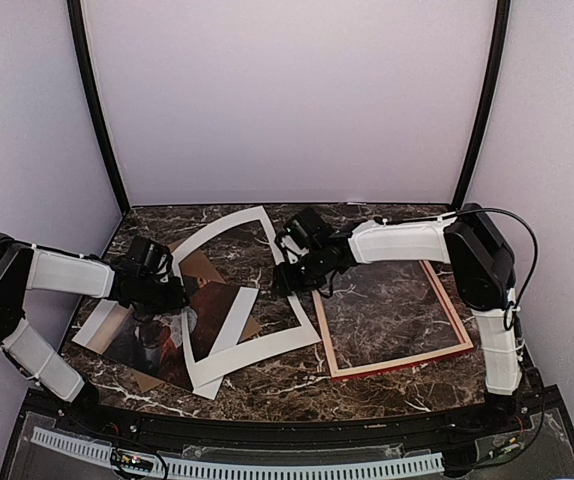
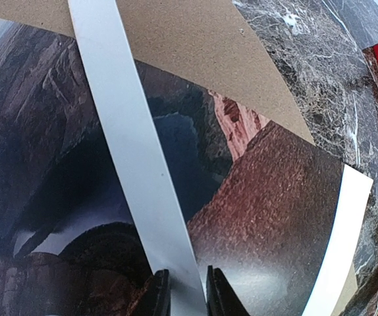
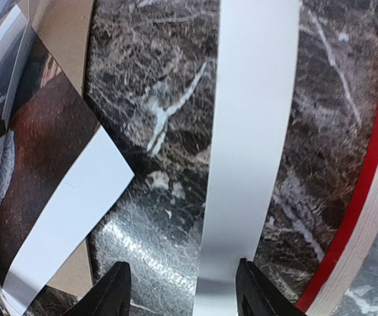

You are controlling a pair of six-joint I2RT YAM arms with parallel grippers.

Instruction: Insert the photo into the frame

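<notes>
A white paper mat (image 1: 247, 355) forms a loop across the left and middle of the table. My left gripper is shut on its left strip (image 2: 123, 131). Under it lies the photo (image 2: 268, 217) with white borders, over a brown board (image 2: 195, 46). My right gripper is open above the mat's right strip (image 3: 248, 131), close beside the frame. The red-edged frame (image 1: 397, 370) with a clear pane lies on the right.
The marble table (image 1: 267, 400) is bare along the front. Walls (image 1: 287, 100) enclose the back and sides.
</notes>
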